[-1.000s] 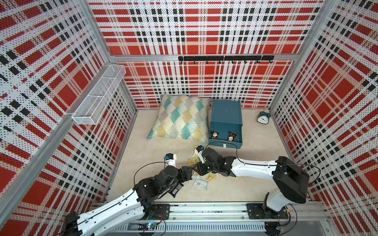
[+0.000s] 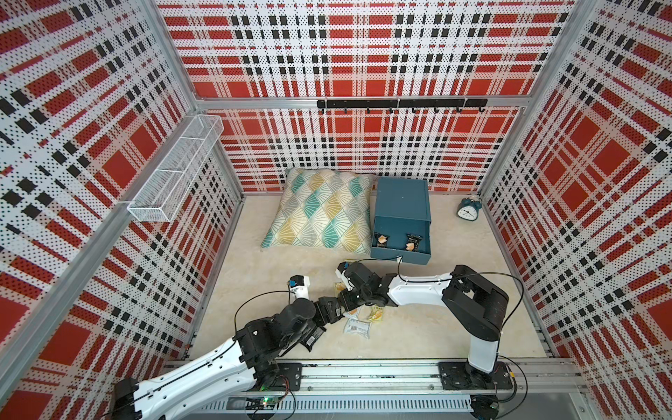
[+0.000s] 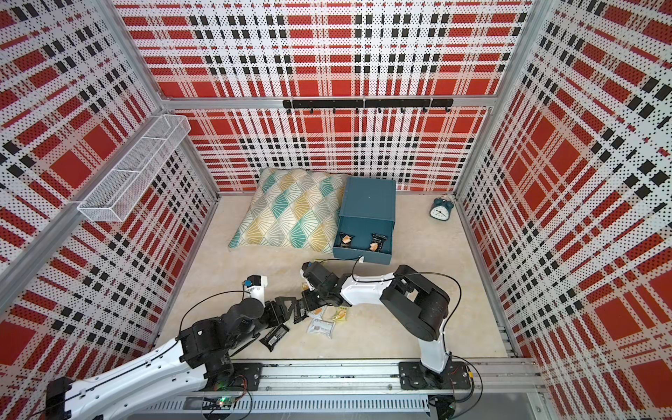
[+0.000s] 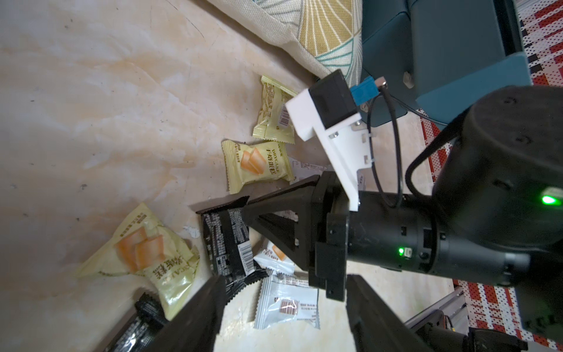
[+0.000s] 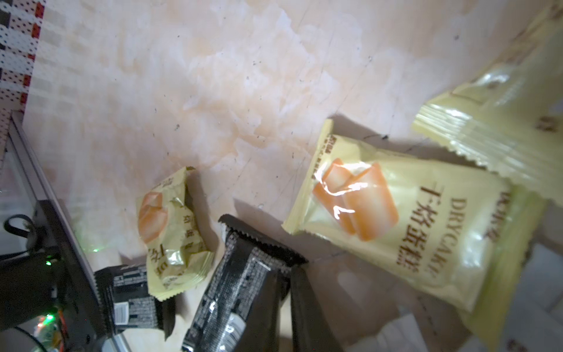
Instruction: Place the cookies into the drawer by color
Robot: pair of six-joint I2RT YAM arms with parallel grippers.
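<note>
A blue drawer box point(image 2: 402, 199) stands behind, its open drawer holding dark packets point(image 2: 413, 241). Before it lie cookie packets: yellow point(image 4: 256, 163), black point(image 4: 227, 240) and white point(image 4: 287, 302). My right gripper reaches down at one black packet, its fingertips close together at that packet's end; whether it grips is unclear. My left gripper hangs over the packets with its fingers apart, nothing visible between them but the table and packets below, facing the right gripper.
A patterned pillow point(image 2: 315, 206) lies left of the box, and a clock point(image 2: 468, 210) stands back right. The table's left part is clear. A wire basket point(image 2: 175, 168) is on the left wall.
My right arm has moved leftward, its gripper now further over the packets. The left arm has shifted slightly.
</note>
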